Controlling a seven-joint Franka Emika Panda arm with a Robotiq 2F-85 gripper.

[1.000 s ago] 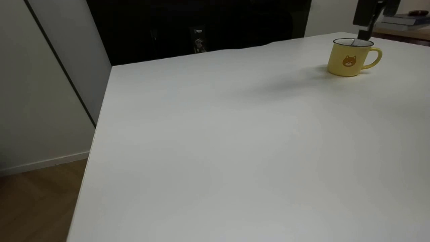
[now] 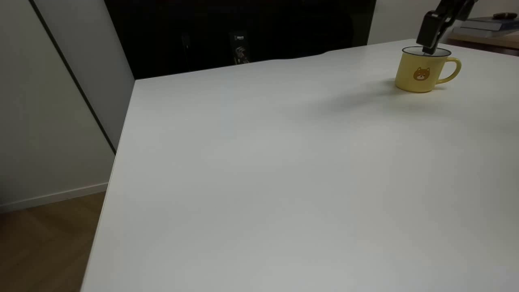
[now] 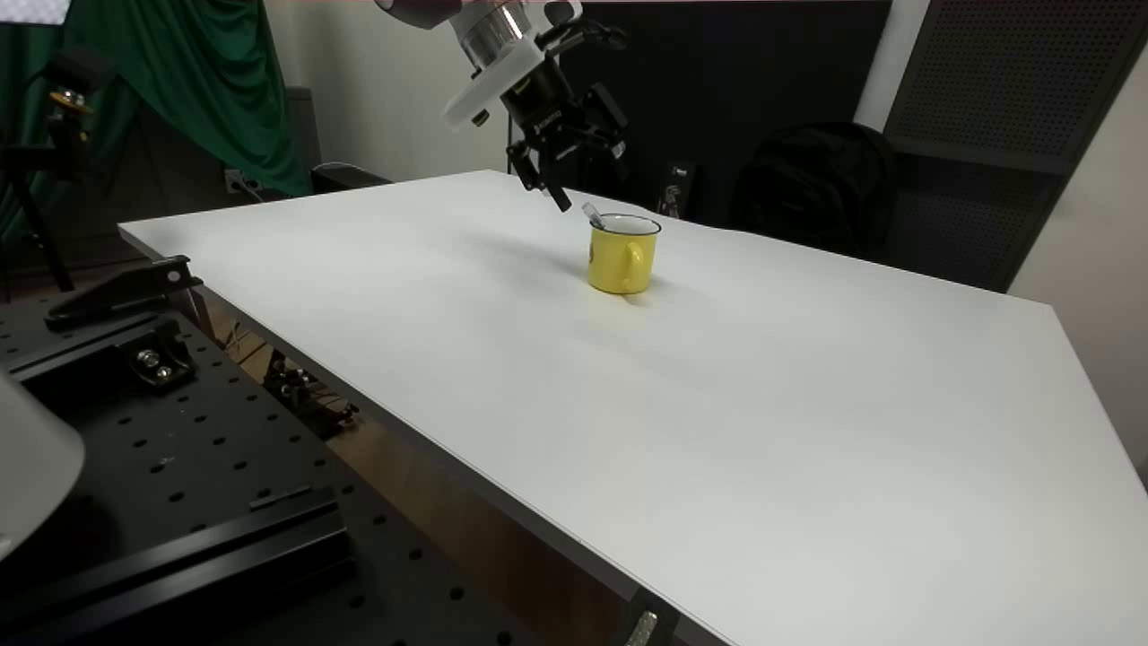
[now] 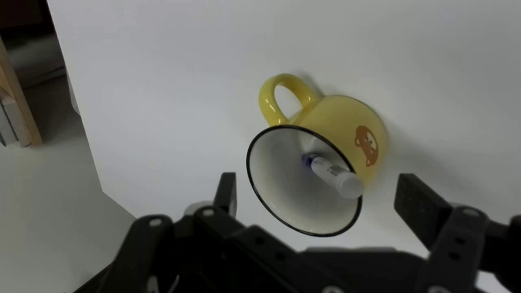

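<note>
A yellow mug (image 4: 342,114) with a dark rim and a brown animal face stands upright on the white table. Inside it leans a white marker (image 4: 329,173) with a purple-blue end, its pale end resting at the rim. My gripper is open above the mug, with one finger on either side of the mouth in the wrist view and nothing held. From the side, the gripper (image 3: 591,181) hangs just above and to the left of the mug (image 3: 615,264), and the marker's tip (image 3: 593,213) pokes over the rim. One dark finger (image 2: 429,31) overlaps the mug's rim in exterior view 1.
Most of the white table (image 3: 753,431) is bare. Its far edge runs close behind the mug. Books (image 2: 489,24) lie on a separate surface beyond the right end, and a dark backpack (image 3: 818,178) is behind the table.
In exterior view 1, the gripper has shifted slightly left and tilted, with its fingertip now lower over the mug's mouth. The mug has stayed in place.
</note>
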